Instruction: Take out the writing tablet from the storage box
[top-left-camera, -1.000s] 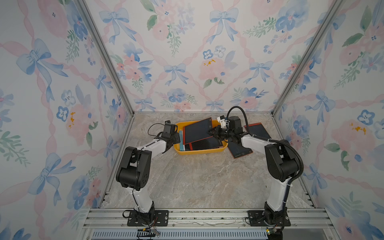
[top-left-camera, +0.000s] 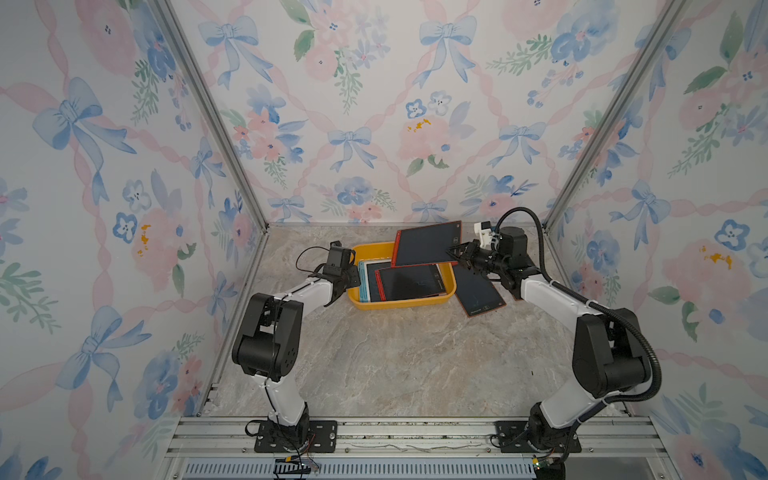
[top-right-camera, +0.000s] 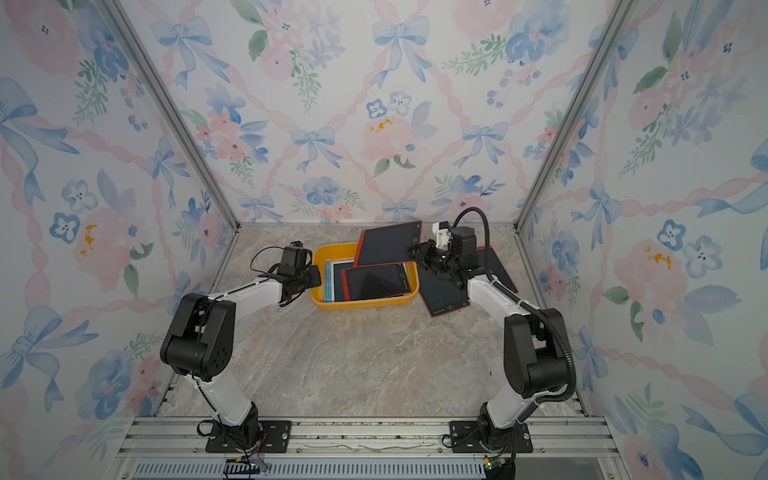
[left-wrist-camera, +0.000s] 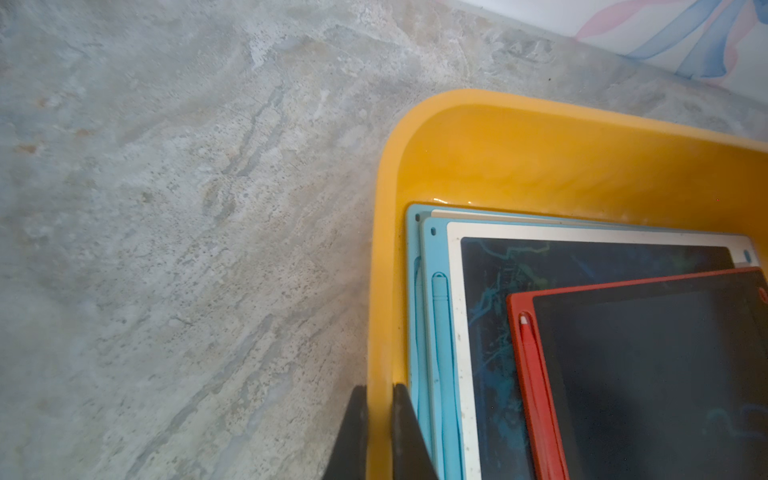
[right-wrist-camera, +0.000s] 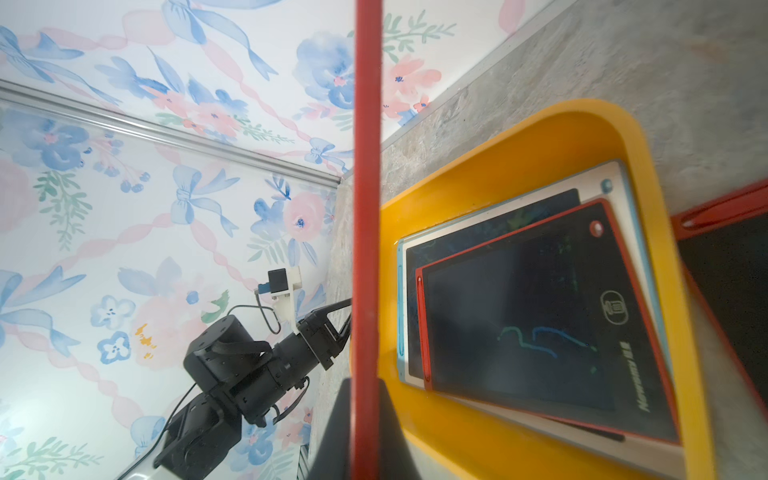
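A dark writing tablet with a red edge (top-left-camera: 429, 243) hangs tilted above the back right of the yellow storage box (top-left-camera: 400, 304). My right gripper (top-left-camera: 454, 253) is shut on its right side; the right wrist view shows the tablet edge-on as a red strip (right-wrist-camera: 367, 200) between the fingers. My left gripper is shut on the box's left wall (left-wrist-camera: 386, 264), one finger on each side. Inside the box lie a red-edged tablet (left-wrist-camera: 656, 360) and, beneath it, light-blue and white ones (left-wrist-camera: 456, 320).
Right of the box, a dark tablet (top-left-camera: 478, 296) lies on the table, and another dark tablet (top-right-camera: 501, 272) lies farther right, partly behind the right arm. The table in front of the box is clear.
My right gripper has moved right and up, carrying the tablet with it and uncovering more of the tablets in the box. The left arm and the box have stayed still.
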